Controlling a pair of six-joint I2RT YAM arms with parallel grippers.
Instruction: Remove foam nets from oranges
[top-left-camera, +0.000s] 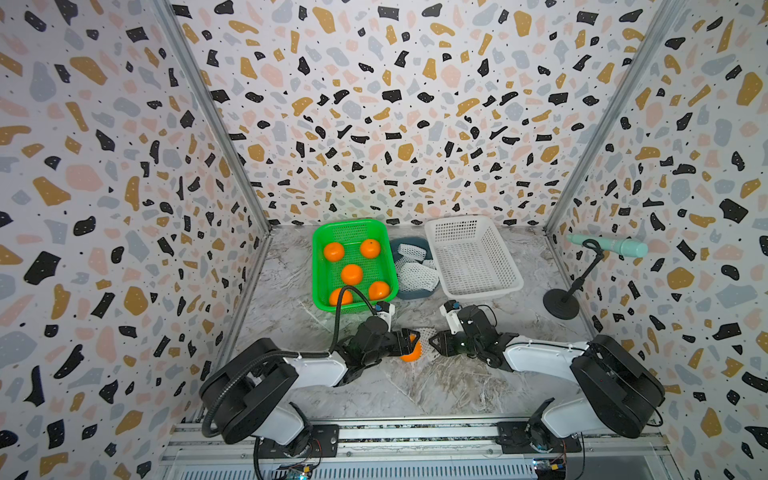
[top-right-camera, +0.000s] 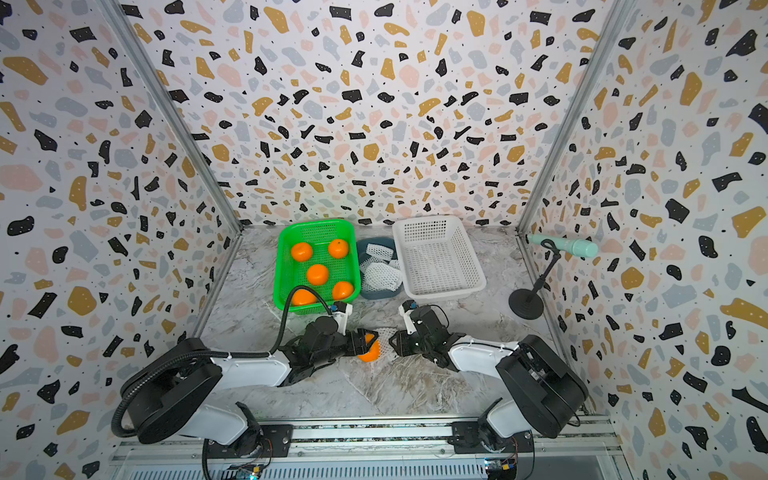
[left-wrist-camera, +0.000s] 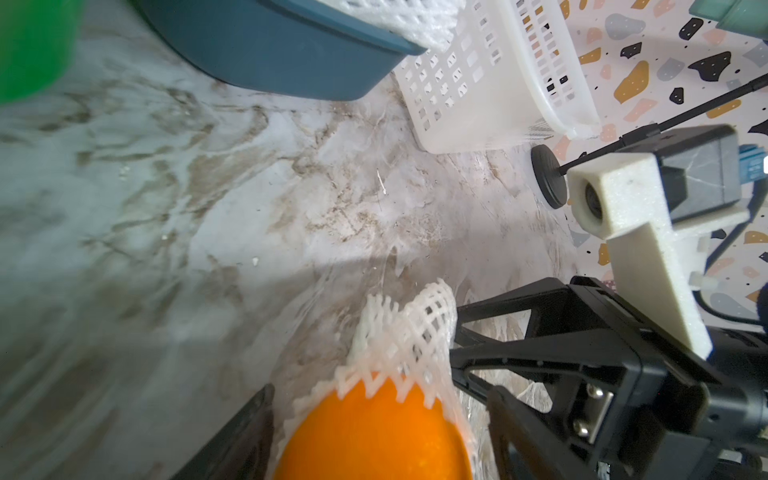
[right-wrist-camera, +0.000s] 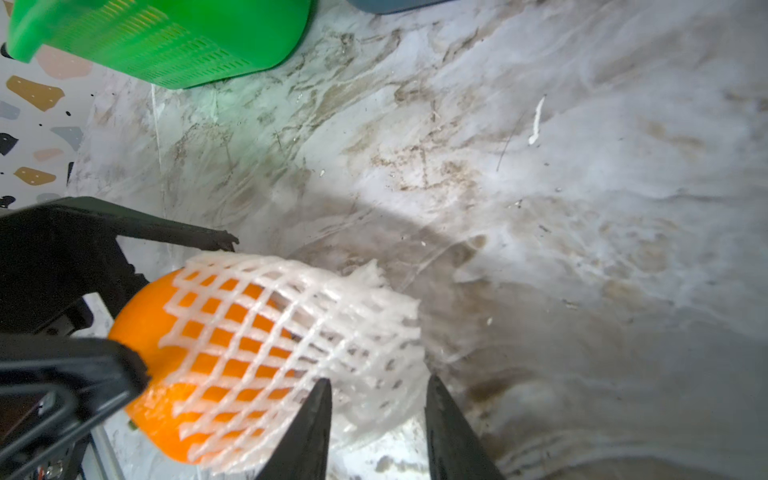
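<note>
An orange in a white foam net is low between the arms. My left gripper has its fingers either side of the orange; whether they grip it is unclear. The net reaches past the orange toward my right gripper, which stands open with its fingertips at the net's loose end in the right wrist view.
Several bare oranges fill the green basket at back left. A blue-grey bin holds loose nets beside an empty white basket. A black stand is at the right. The front table is clear apart from the netted orange and the arms.
</note>
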